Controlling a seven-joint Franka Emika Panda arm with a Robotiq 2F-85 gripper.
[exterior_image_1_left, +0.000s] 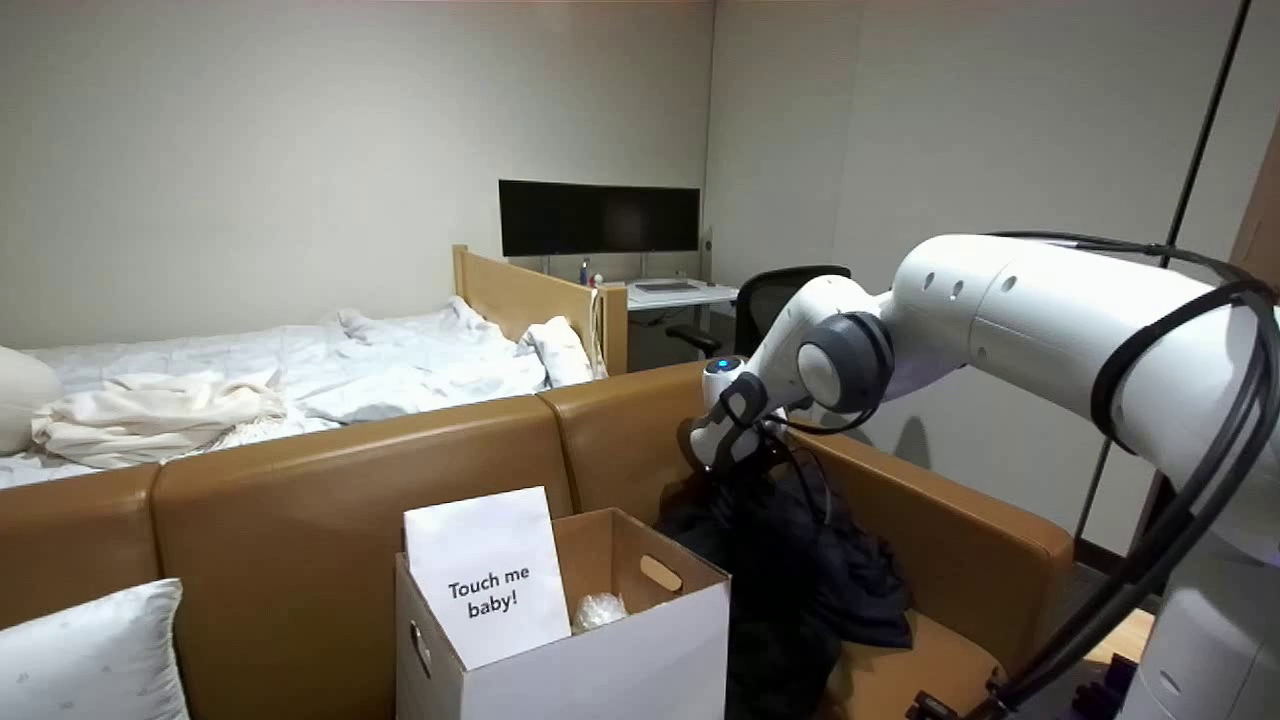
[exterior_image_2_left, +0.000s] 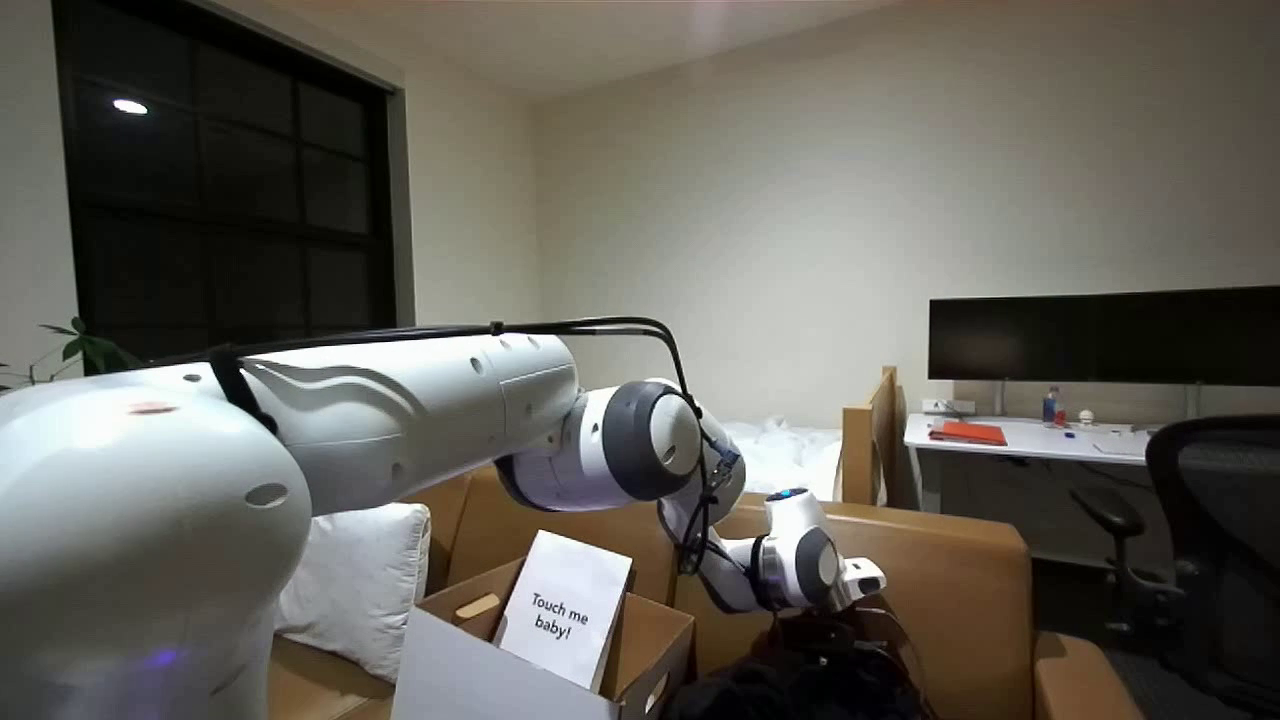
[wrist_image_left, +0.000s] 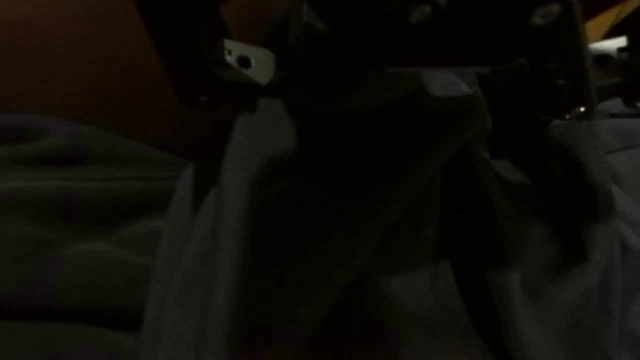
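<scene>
A dark garment lies heaped on the right seat of the brown couch. The arm reaches down over it, and in the first exterior view the gripper is mostly lost against the dark cloth. The wrist view is very dim. There my gripper stands open, its fingers wide apart at left and right. Folds of the dark cloth rise between and below them. Whether the fingertips touch the cloth is too dark to tell. In the second exterior view the garment shows only at the bottom edge.
Left of the garment stands a white cardboard box with a "Touch me baby!" sign and a clear wrapped item inside. The couch back rises behind, and the couch armrest bounds the right side.
</scene>
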